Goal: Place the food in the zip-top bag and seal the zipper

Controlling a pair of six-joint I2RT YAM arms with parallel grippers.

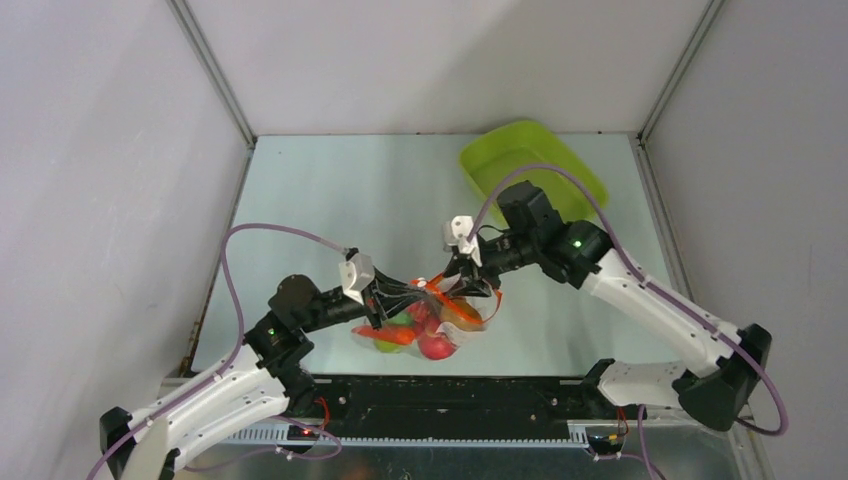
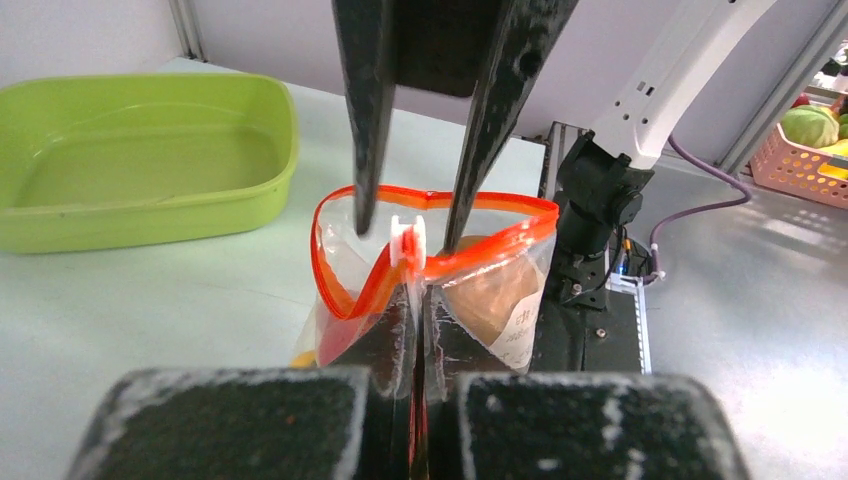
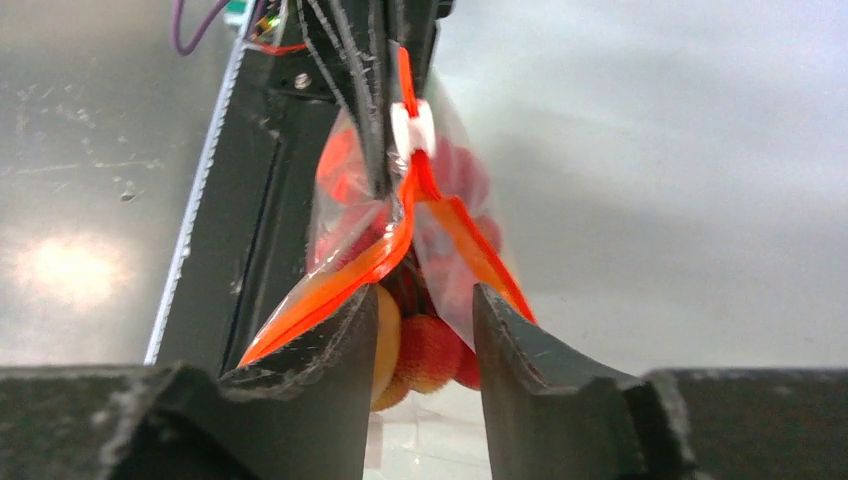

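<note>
The zip top bag lies near the front middle, filled with food, including a red item. Its orange zipper gapes in a loop to the right of the white slider. My left gripper is shut on the zipper end of the bag, just beside the slider. My right gripper is part open over the bag's open side; in the left wrist view its fingers stand above the zipper, and in its own view the orange strips lie beyond the fingertips.
A green bin stands empty at the back right. The back left and left of the table are clear. The front edge of the table is just below the bag. A pink basket shows in the background of the left wrist view.
</note>
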